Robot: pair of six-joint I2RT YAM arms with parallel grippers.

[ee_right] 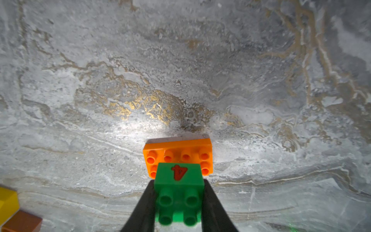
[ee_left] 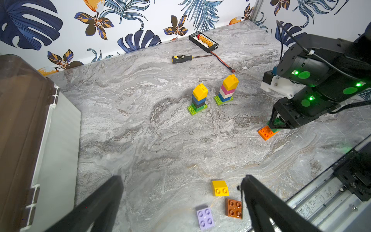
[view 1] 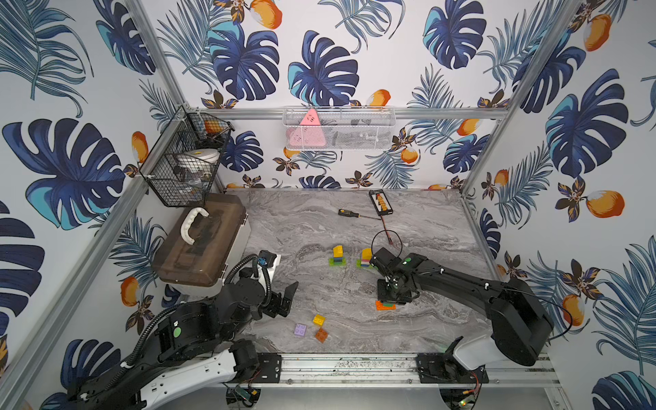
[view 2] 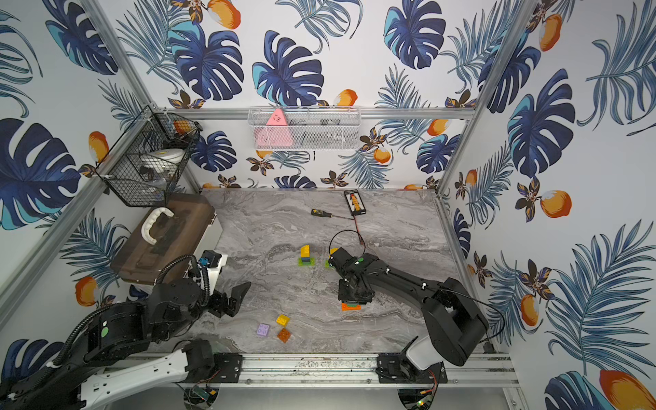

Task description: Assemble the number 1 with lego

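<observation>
In the right wrist view a green brick (ee_right: 178, 177) with a red mark is gripped by my right gripper, held over an orange plate (ee_right: 175, 148) on the table; whether they touch is unclear. My left gripper (view 1: 280, 297) stands open and empty at the left, above the table. A yellow brick (ee_left: 219, 188), a brown brick (ee_left: 233, 208) and a lilac brick (ee_left: 205, 217) lie loose near the front. Two stacks topped in yellow stand further back: a left stack (ee_left: 199, 96) and a right stack (ee_left: 227, 88), both on green plates.
A screwdriver (ee_left: 181, 58) and a black tray (ee_left: 203, 40) with a cable lie at the back. A brown-lidded case (view 1: 205, 239) fills the left side. Wire baskets (view 1: 339, 130) hang above. The middle-left table is otherwise clear.
</observation>
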